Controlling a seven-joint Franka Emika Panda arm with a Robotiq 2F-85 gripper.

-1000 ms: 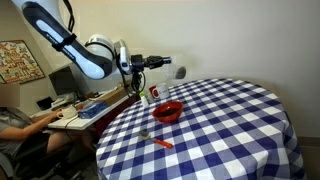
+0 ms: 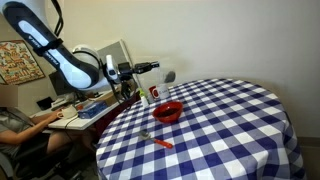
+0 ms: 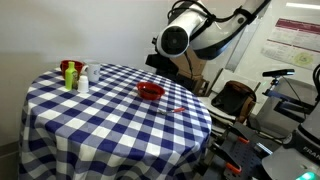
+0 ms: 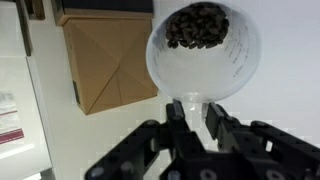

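Observation:
In the wrist view a white, round container (image 4: 156,68) holds dark brown beans (image 4: 197,25), gathered toward its far side. My gripper is shut on the container's near rim. From exterior view 1, the gripper (image 2: 154,66) hangs above the back left of the table; the pale container is hard to make out against the wall there. A red bowl (image 2: 167,112) rests on the checked cloth below and to the right. Nearer the front lies a fork with a red handle (image 2: 163,143). In exterior view 2 the arm largely hides the gripper's surroundings.
A green bottle (image 3: 69,74), a white bottle (image 3: 83,86), a white mug (image 3: 93,72) and another red container (image 3: 75,66) crowd one table corner. Brown boxes (image 4: 105,62) show in the wrist view. Much of the checked table (image 2: 225,125) is clear.
Over the last second my gripper has moved left and slightly down in exterior view 1, taking the container along. The red bowl and fork have stayed put.

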